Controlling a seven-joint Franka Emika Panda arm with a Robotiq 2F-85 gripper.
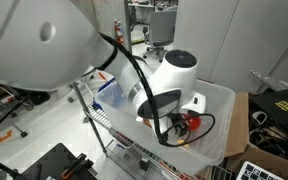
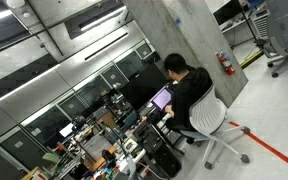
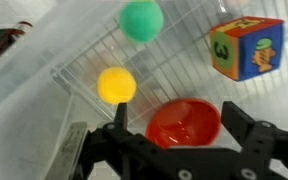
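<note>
My gripper is open in the wrist view, its two dark fingers (image 3: 106,145) wide apart. Between and beyond them sits a red bowl (image 3: 185,120), also partly visible beside the arm as a red bowl (image 1: 194,122) in exterior view 1. A yellow-orange ball (image 3: 116,85) lies left of the bowl and a green ball (image 3: 141,20) farther up. At the upper right rests a toy block (image 3: 248,48) with orange, blue and yellow faces. No object shows held. Contact between fingers and bowl cannot be judged.
A whitish see-through bin (image 1: 222,112) surrounds these things, its wall (image 3: 36,75) near the gripper's left side. A cardboard box (image 1: 240,125) and a black case (image 1: 280,108) stand to the right. A person (image 2: 189,95) sits at a desk in exterior view 2.
</note>
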